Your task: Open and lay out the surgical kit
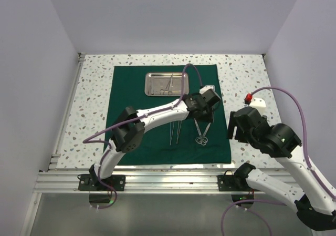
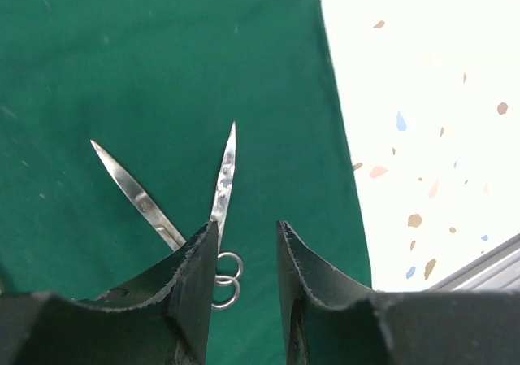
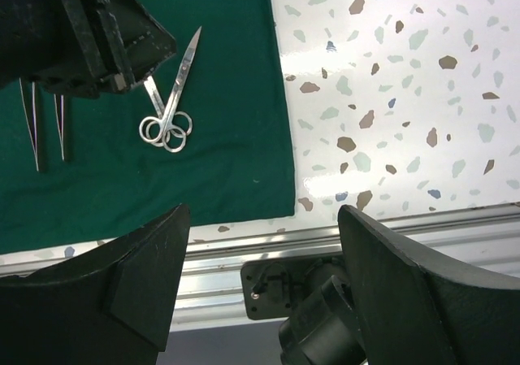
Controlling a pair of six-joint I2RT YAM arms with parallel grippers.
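Observation:
Two pairs of silver scissors lie on the green cloth [image 1: 142, 110], their handle rings overlapping and their blades spread in a V. The left wrist view shows the left scissors [image 2: 134, 190] and the right scissors [image 2: 225, 174]; one set of rings is partly hidden behind a finger. My left gripper is over the blade end, behind the handles, open, with its fingers a moderate gap apart and nothing gripped. Off the cloth's right edge, my right gripper is held open and empty. Two slim tweezers [image 1: 171, 133] [image 1: 178, 132] lie left of the scissors.
A metal tray [image 1: 148, 84] at the back of the cloth holds several instruments. Speckled tabletop [image 1: 90, 110] borders the cloth, with a metal rail [image 1: 173, 175] along the front. Free cloth remains at the left and front.

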